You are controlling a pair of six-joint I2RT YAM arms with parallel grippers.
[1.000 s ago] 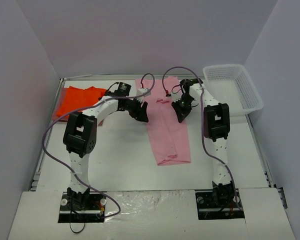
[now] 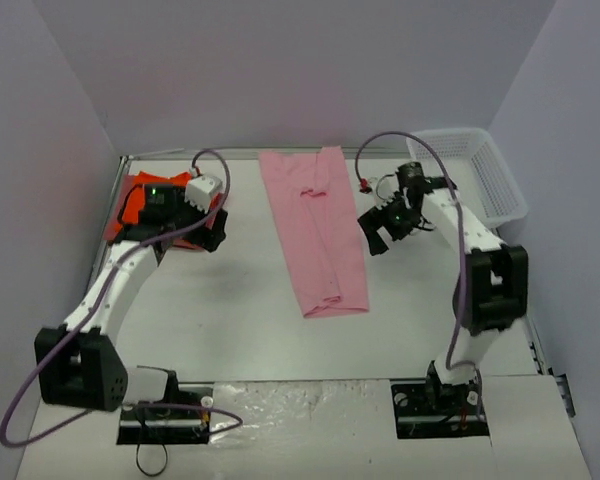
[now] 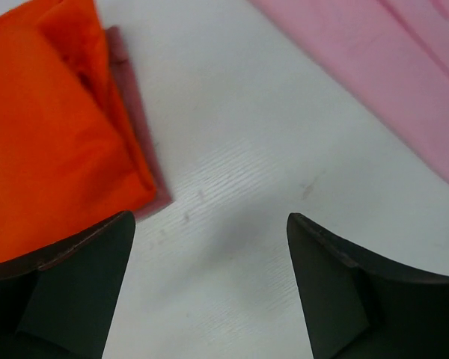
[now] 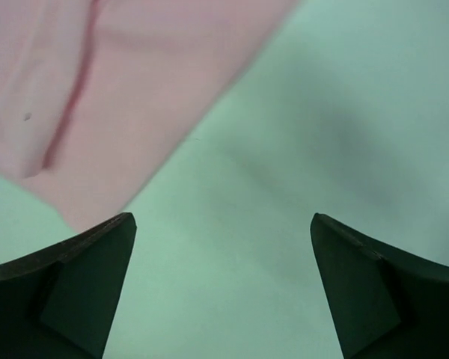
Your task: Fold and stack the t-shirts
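A long folded pink T-shirt (image 2: 292, 233) lies in the middle of the table, showing also in the right wrist view (image 4: 157, 97). An orange folded shirt (image 2: 146, 190) lies over a pinkish one at the left, seen closely in the left wrist view (image 3: 60, 142). My left gripper (image 2: 204, 236) is over the right side of that pile, fingers apart, nothing between them. My right gripper (image 2: 374, 228) stands open just right of the pink T-shirt's edge, holding nothing.
A white empty basket (image 2: 496, 180) sits at the back right. The table (image 2: 220, 320) is bare at the front left and front right. Walls bound the back and sides.
Both arms have drawn apart, the left gripper leftward, the right rightward off the pink T-shirt. The T-shirt has shifted slightly left in the last second.
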